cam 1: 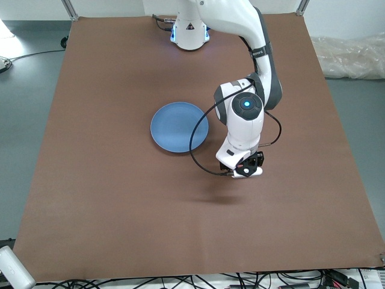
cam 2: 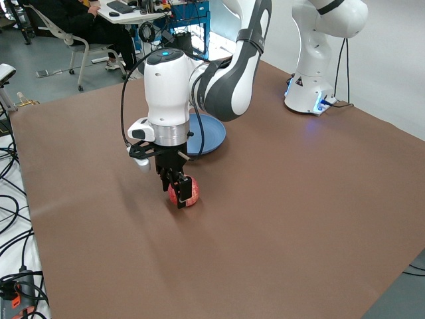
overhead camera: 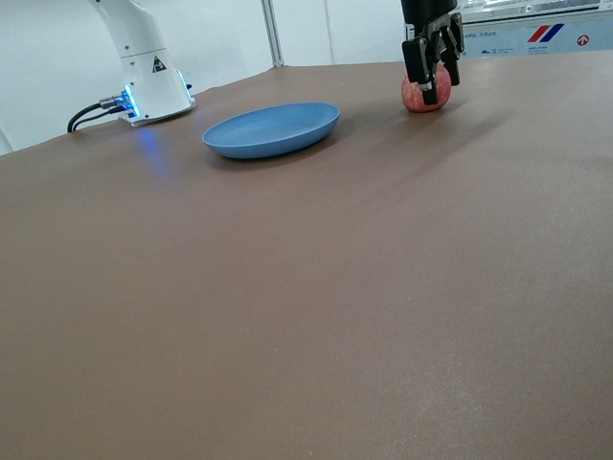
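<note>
A red apple sits on the brown table, with my black gripper lowered over it, fingers around it. The right view shows the apple partly behind the gripper; whether the fingers grip it is unclear. In the left view the arm hides the apple, and the gripper is mostly covered by the wrist. A blue plate lies beside them, flat and empty.
The brown table is largely bare. The arm's white base stands at the back. Cables and a white cylinder lie beyond the table's edge.
</note>
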